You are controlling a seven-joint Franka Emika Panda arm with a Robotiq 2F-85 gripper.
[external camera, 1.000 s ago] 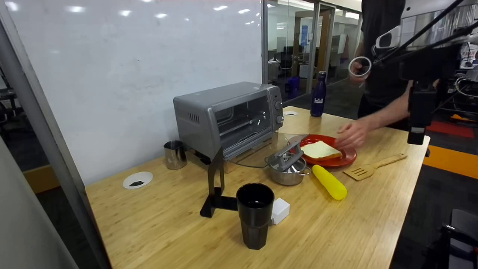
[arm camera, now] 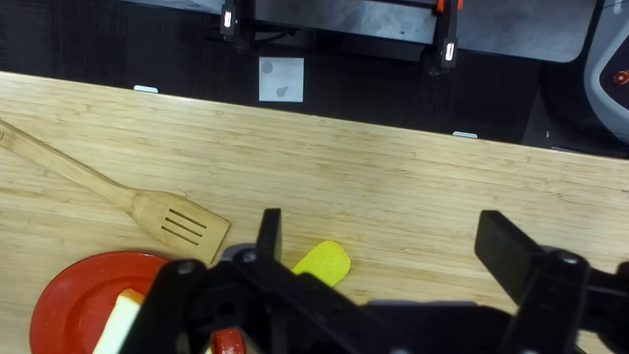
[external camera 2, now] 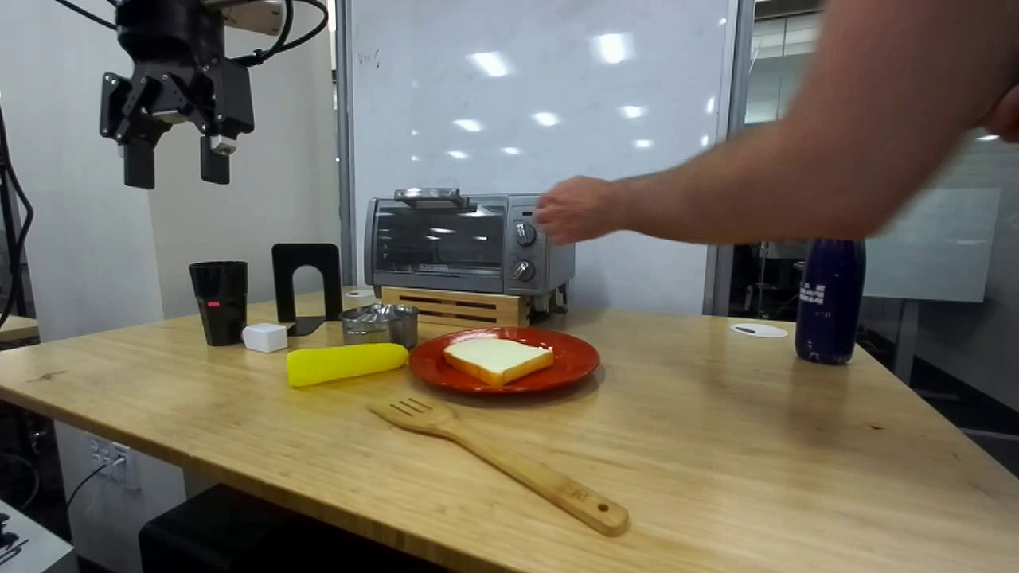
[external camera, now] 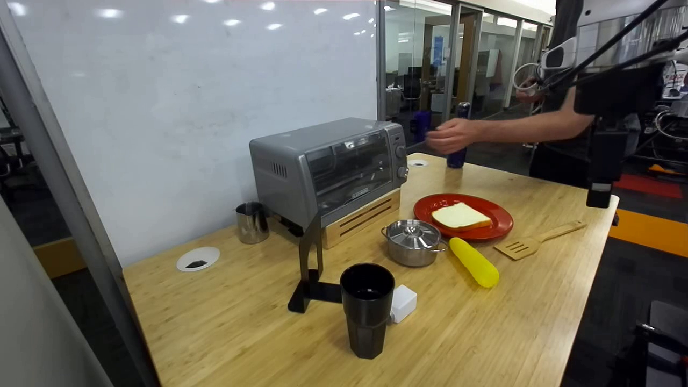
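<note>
My gripper (external camera 2: 177, 170) hangs open high over the table's near edge, its fingers wide apart and nothing between them. In the wrist view the yellow object (arm camera: 326, 263) shows partly below the open gripper, much of it hidden by the fingers' linkage. A slice of bread (external camera 2: 498, 357) lies on the red plate (external camera 2: 573, 363). Behind it stands the grey toaster oven (external camera 2: 439, 243), its door shut. A lidded steel pot (external camera: 413, 242) sits between oven and yellow object. The wooden spatula (external camera 2: 497, 458) lies flat in front of the plate.
A person's arm (external camera 2: 707, 205) reaches across to the oven's knob side. A black cup (external camera: 367, 309), a white block (external camera: 404, 303), a black stand (external camera: 313, 264) and a steel pitcher (external camera: 252, 222) occupy the table's other end. A blue bottle (external camera 2: 829, 301) stands at the far right.
The oven door, hanging down over the pot a second ago, is now up and shut. The person's hand has moved from the plate to beside the oven. My gripper looks unmoved.
</note>
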